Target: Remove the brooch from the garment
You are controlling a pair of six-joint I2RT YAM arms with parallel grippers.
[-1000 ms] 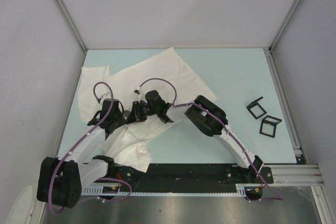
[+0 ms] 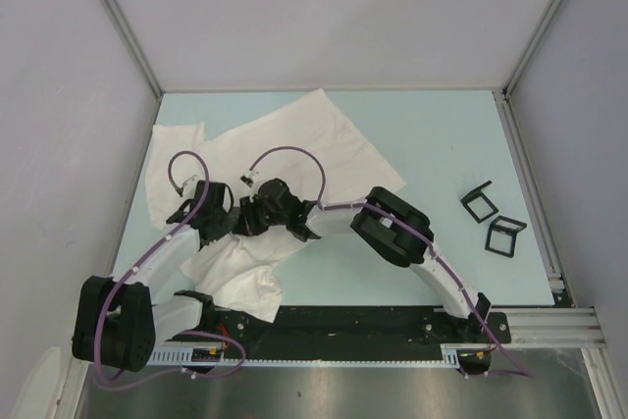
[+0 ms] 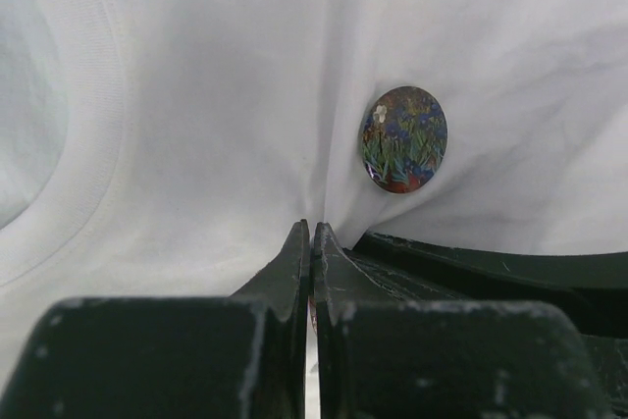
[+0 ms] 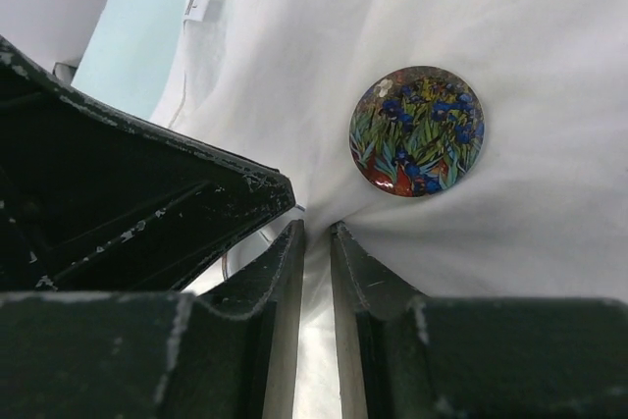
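An oval brooch with a painted iris design [image 3: 404,139] [image 4: 416,130] lies on the white garment [image 2: 314,130], which is creased beside it. My left gripper is shut, its tips on the fabric just below the brooch; nothing clearly shows between them. My right gripper is shut on a fold of the garment next to the brooch, below it in the right wrist view. In the top view both grippers meet over the garment's lower left part, hiding the brooch.
Two black frame-like stands [image 2: 502,238] sit on the right of the pale table [image 2: 461,144], whose right side is otherwise clear. The garment's upper part spreads toward the back.
The left arm has shifted slightly left since about a second ago. The right gripper and arm have moved a little toward the front left.
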